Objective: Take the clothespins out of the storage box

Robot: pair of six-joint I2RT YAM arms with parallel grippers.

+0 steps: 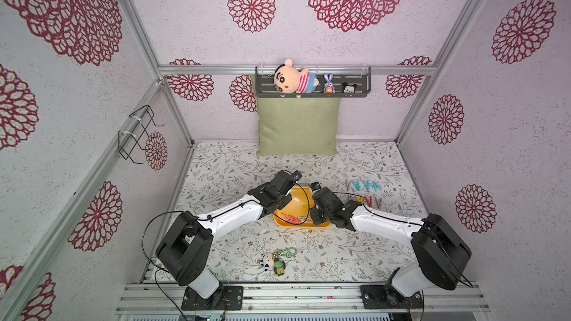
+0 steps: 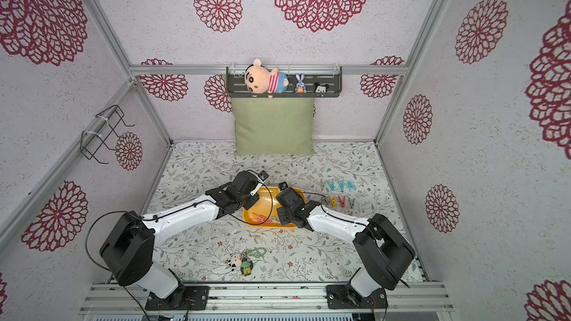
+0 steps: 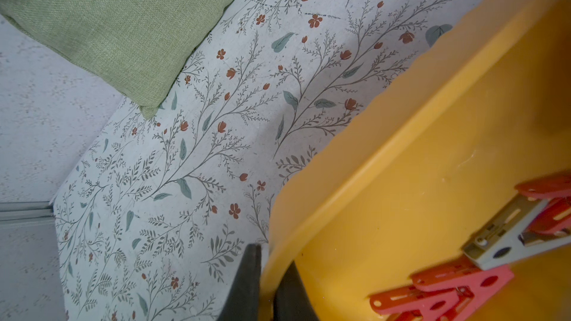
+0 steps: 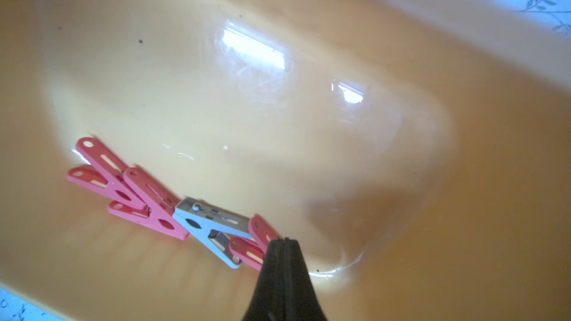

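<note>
The orange storage box (image 3: 380,160) holds several clothespins. My left gripper is shut on its rim, one finger on each side of the wall. In the right wrist view my right gripper is shut over the box, nothing between its fingers. A red clothespin (image 4: 260,230) lies on the box floor just left of those fingertips, partly covered by them. Touching it is a grey-blue clothespin (image 4: 205,217). Two more red clothespins, one in the middle (image 4: 155,203) and one farther left (image 4: 107,172), overlap beside it.
Blue clothespins (image 2: 340,186) lie in a row on the table right of the box, with yellow (image 2: 332,201), red (image 2: 342,202) and grey (image 2: 351,204) ones in front. Small keychain toys (image 2: 242,262) lie near the front. A green pillow (image 2: 273,124) leans at the back.
</note>
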